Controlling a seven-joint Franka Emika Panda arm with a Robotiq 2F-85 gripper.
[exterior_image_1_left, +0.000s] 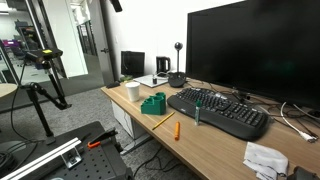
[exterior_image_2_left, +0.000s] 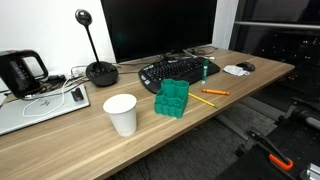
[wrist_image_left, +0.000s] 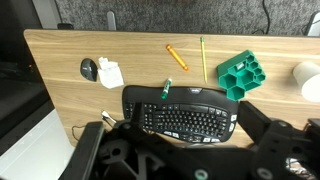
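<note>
In the wrist view my gripper is open and empty, high above the desk, its dark fingers spread across the lower part of the picture. Below lies a green compartment holder, also visible as the green holder in exterior view 2. A yellow pencil and an orange marker rest flat beside it. The teal marker stands upright in front of the keyboard. A white cup stands near the holder.
A white cloth and a dark mouse lie at the desk's far end from the cup. Behind the keyboard rises a large black monitor. A black kettle stands at the back. Bare wood surrounds the markers.
</note>
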